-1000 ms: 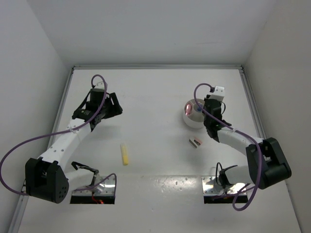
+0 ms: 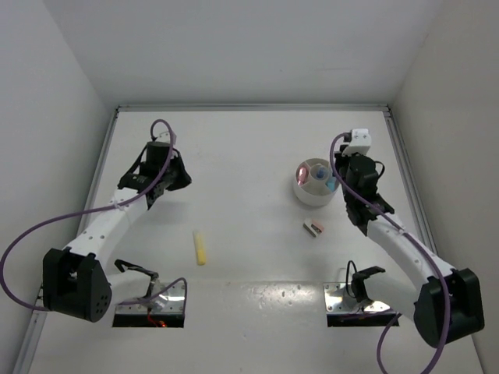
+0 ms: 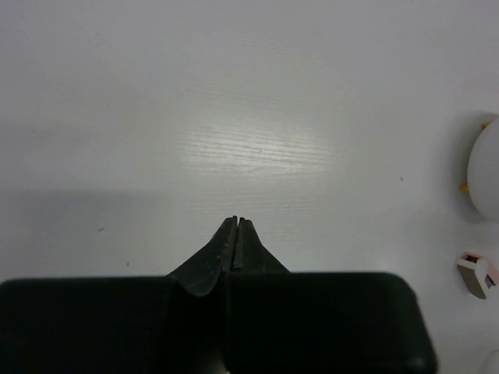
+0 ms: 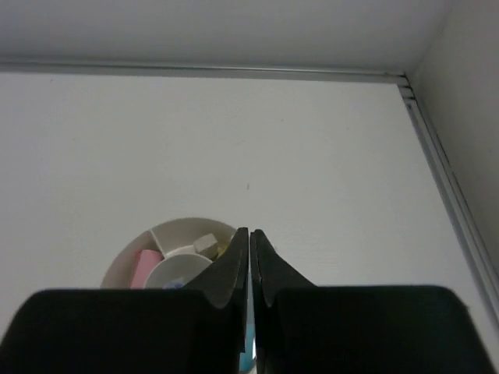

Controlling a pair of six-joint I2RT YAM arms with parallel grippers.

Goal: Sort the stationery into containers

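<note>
A round white divided container (image 2: pixel 314 198) stands right of centre, with a pink item (image 2: pixel 303 173) and blue items (image 2: pixel 320 172) inside. In the right wrist view, the pink piece (image 4: pixel 146 266) and a whitish block (image 4: pixel 207 245) show in its compartments. My right gripper is shut above the container's right side, nothing visible between its fingers. Over bare table at the left, my left gripper is shut too, holding nothing. On the table lie a yellow stick-like item (image 2: pixel 199 247) and one small grey-white and pink piece (image 2: pixel 318 226).
Metal rails (image 2: pixel 249 107) edge the table at the back and sides. The middle and far part of the table are empty. Mounting plates (image 2: pixel 355 305) of the arms sit at the front.
My right arm has shifted rightward and toward the back, showing more of the container. The left gripper has gone from open to shut, its arm nearly still. Table items have not moved.
</note>
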